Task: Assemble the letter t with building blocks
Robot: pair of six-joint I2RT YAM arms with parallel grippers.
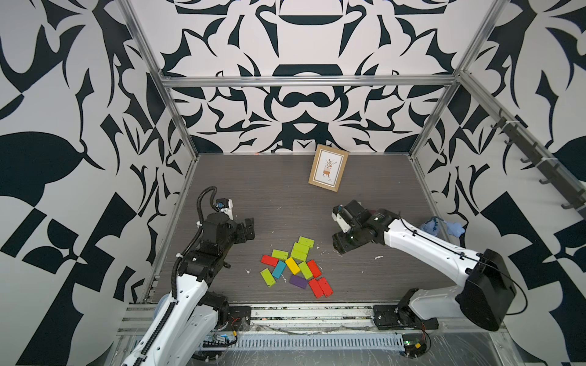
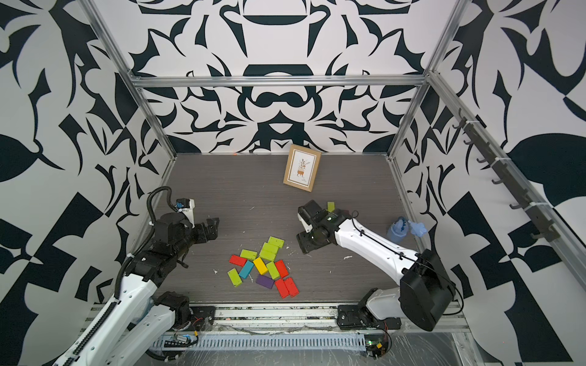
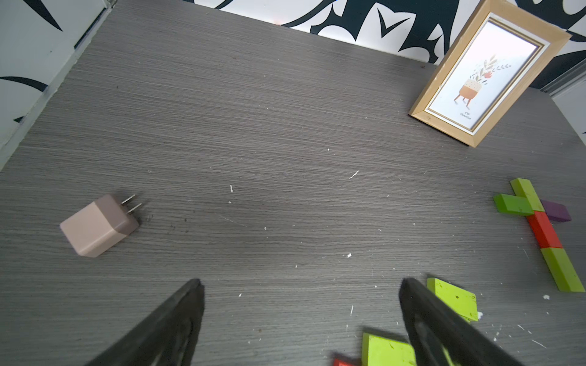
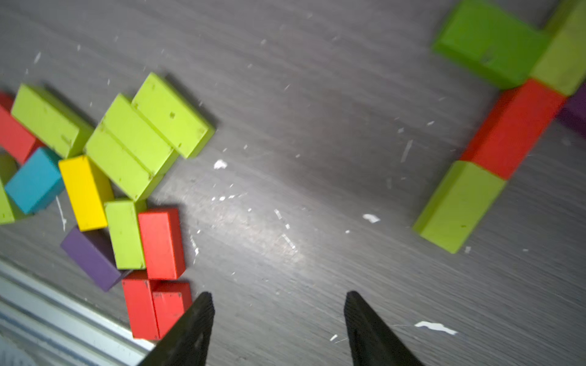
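In the right wrist view a cross-like row of blocks lies flat: a lime block (image 4: 462, 204) at the near end, a red block (image 4: 515, 127), then another lime block (image 4: 562, 52). A green block (image 4: 490, 42) joins one side and a purple block (image 4: 575, 109) the other. My right gripper hangs over the table, its fingers apart and nothing between them. To its left lies a cluster of loose blocks, with a yellow block (image 4: 85, 192) and a blue block (image 4: 35, 180) among them. My left gripper stands open and empty at the left.
A picture frame (image 1: 328, 167) stands at the back of the table. A pale plug adapter (image 3: 94, 228) lies at the left in the left wrist view. Some blue item (image 2: 398, 228) sits by the right wall. The middle of the table is largely clear.
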